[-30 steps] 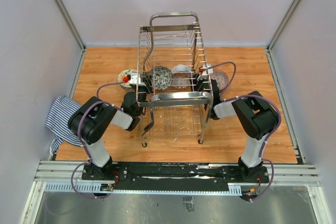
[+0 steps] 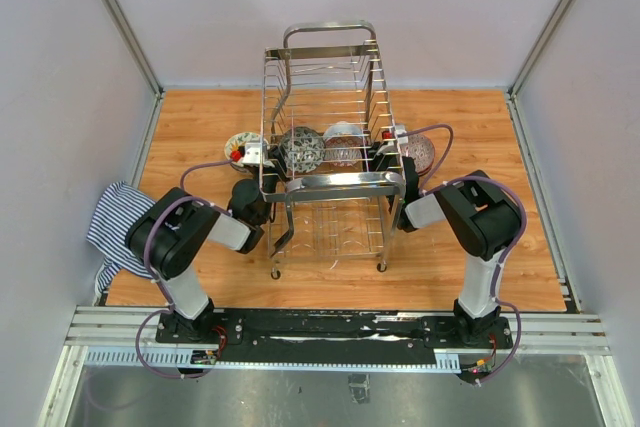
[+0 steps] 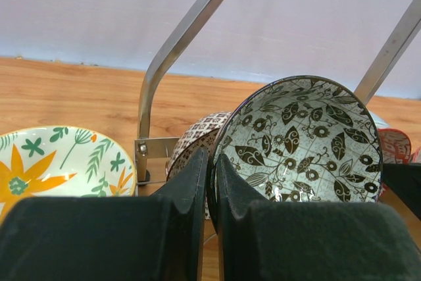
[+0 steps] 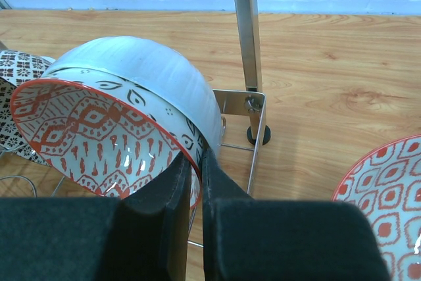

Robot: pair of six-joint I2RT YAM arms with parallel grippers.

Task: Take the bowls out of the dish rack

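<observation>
A two-tier metal dish rack [image 2: 335, 185] stands mid-table, with bowls on its lower tier. In the left wrist view my left gripper is shut on the rim of a white bowl with black flowers [image 3: 296, 143], tilted with its inside facing me. Behind it shows a brown-patterned bowl [image 3: 200, 129]. My right gripper is shut on the rim of a red-patterned bowl [image 4: 105, 136], which leans against a pale bowl [image 4: 151, 64] behind it. Both grippers reach in from the rack's sides.
A flower-painted bowl [image 3: 62, 162] sits on the table left of the rack, and another red-patterned bowl [image 4: 388, 208] on the right. Rack posts [image 4: 248, 31] stand close to both grippers. A striped cloth [image 2: 115, 232] lies at far left.
Both arms have shifted only slightly. The flowered bowl in the rack has moved a touch to the left with my left gripper; the table bowls stay put.
</observation>
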